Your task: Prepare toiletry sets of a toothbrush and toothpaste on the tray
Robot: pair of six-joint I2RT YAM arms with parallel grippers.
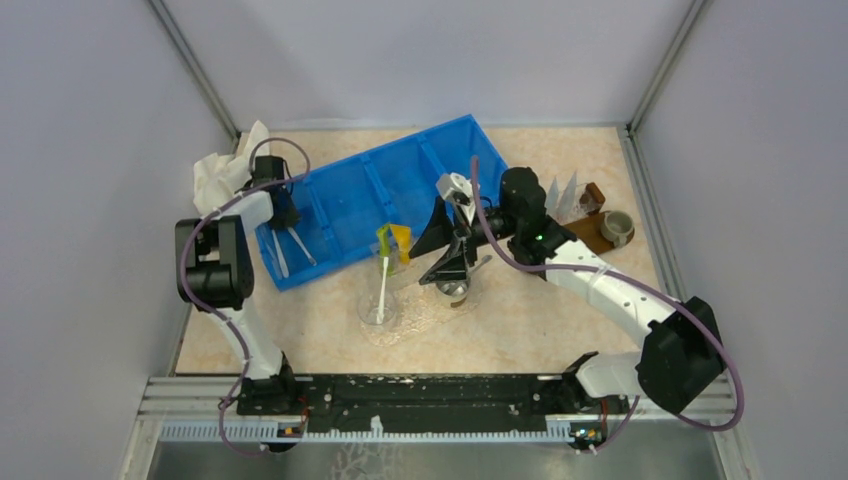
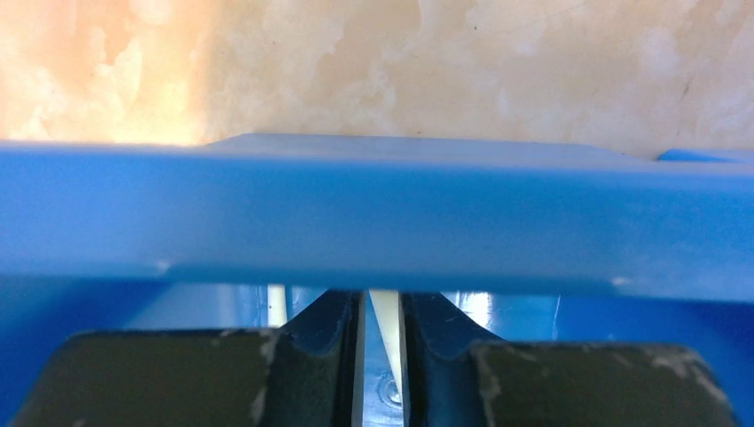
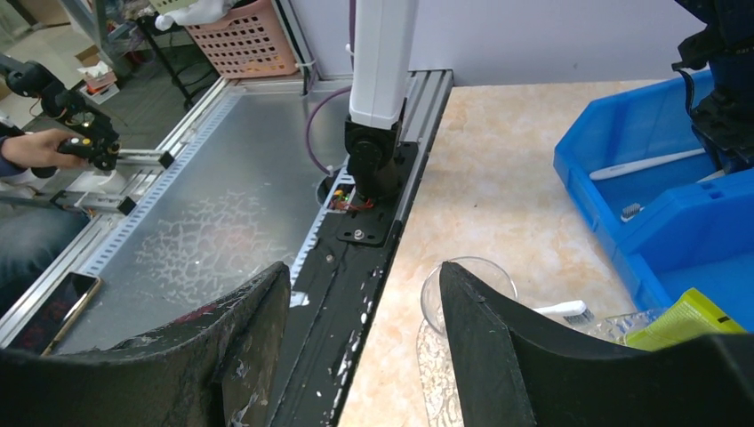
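Observation:
My left gripper is down in the left end compartment of the blue tray [image 1: 346, 205], fingers slightly apart; a white toothbrush [image 2: 386, 316] shows in the narrow gap, grip unclear. Another white stick [image 2: 276, 304] lies beside it. In the top view two toothbrushes [image 1: 300, 244] lie in that compartment. My right gripper is open and empty over the middle front. Below it are a clear cup with a white toothbrush [image 1: 383, 290] and a cup holding green and yellow toothpaste tubes [image 1: 401, 240].
A metal cup [image 1: 452, 298] stands under the right arm. A wooden board with a mug [image 1: 618, 225] is at the right, white cloth [image 1: 215, 180] at the back left. The table's front left and right are fairly clear.

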